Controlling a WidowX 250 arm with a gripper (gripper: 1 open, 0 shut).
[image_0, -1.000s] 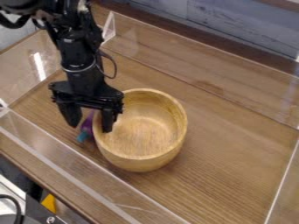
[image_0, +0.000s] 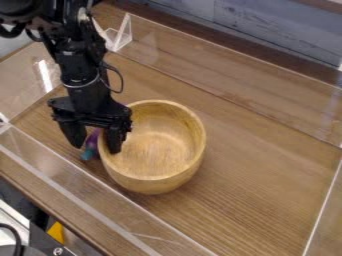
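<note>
A black robot arm comes down from the upper left, its gripper (image_0: 91, 128) low over the left rim of a tan wooden bowl (image_0: 163, 150). A small purple object (image_0: 91, 146) lies at the bowl's left side, between the gripper's fingers or just beneath them; whether it is held cannot be told. The dark fingers overlap the rim, and how far apart they stand is unclear. The bowl looks empty inside.
The wooden table (image_0: 247, 120) is clear to the right and behind the bowl. A raised edge runs along the left, with cables and a yellow item beyond it at lower left.
The gripper has shifted slightly left, and the bowl has moved a little left with it. The purple object stays beside the bowl's left side.
</note>
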